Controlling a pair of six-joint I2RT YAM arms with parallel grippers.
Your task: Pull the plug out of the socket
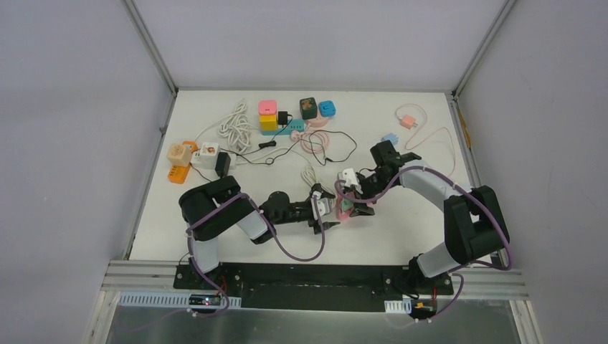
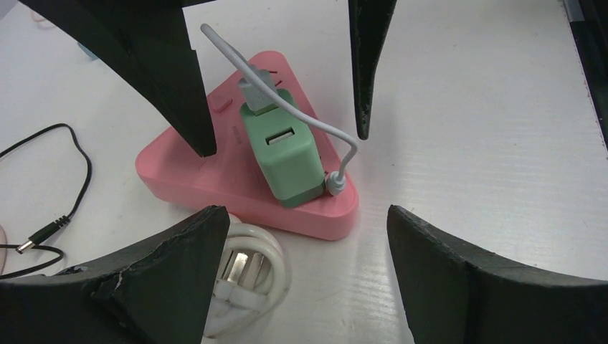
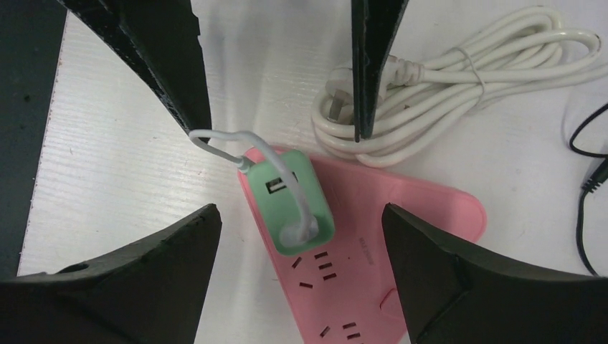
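Note:
A pink power strip (image 2: 186,172) lies between the grippers at the front middle, with a mint green adapter (image 2: 287,161) (image 3: 276,208) on it. A short pale cable (image 2: 301,115) arches over the adapter; its far plug (image 3: 297,231) is at the adapter's end. My left gripper stands open near the strip, its fingertips either side of the cable and adapter in its wrist view. My right gripper is also open, its fingertips either side of the adapter. Neither shows anything held.
A coiled white cable (image 3: 459,86) lies beside the strip. Black cables (image 1: 344,140), several chargers and power strips fill the back and left of the table (image 1: 179,222). The front right is fairly clear.

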